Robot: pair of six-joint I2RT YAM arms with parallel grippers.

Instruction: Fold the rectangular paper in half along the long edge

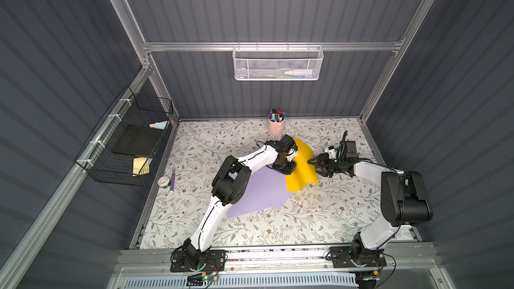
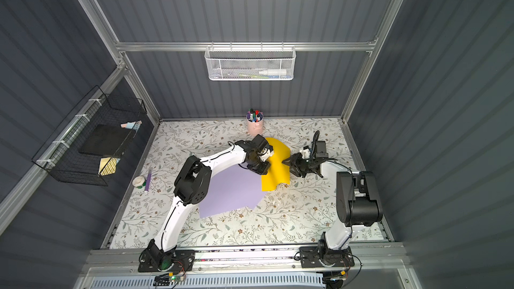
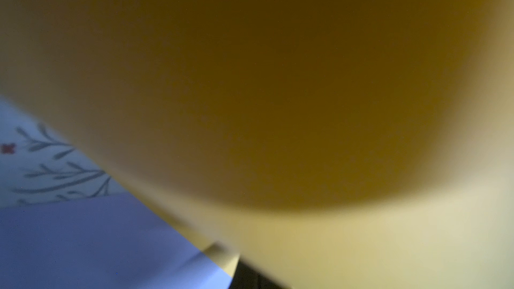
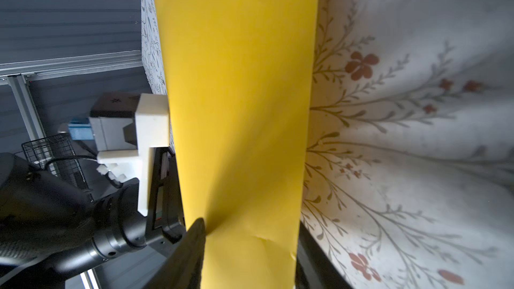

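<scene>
The yellow paper point(image 1: 303, 171) stands curved over the table, its far end raised and bowed, in both top views. Close up, it fills most of the left wrist view as a blurred sheet point(image 3: 332, 101). My left gripper point(image 1: 292, 167) is shut at the paper's left side; whether a paper edge is pinched there is hidden. On the right side, my right gripper point(image 1: 312, 166) is apart-jawed at the paper. In the right wrist view its fingers point(image 4: 188, 254) stand open on either side of the yellow sheet point(image 4: 241, 128), not closed on it.
A large purple sheet point(image 1: 262, 190) lies flat under the left arm. Behind the paper stands a pink cup point(image 1: 275, 127) of pens. A tape roll point(image 1: 163, 182) and a purple stick point(image 1: 172, 179) lie at far left. Front right tabletop is clear.
</scene>
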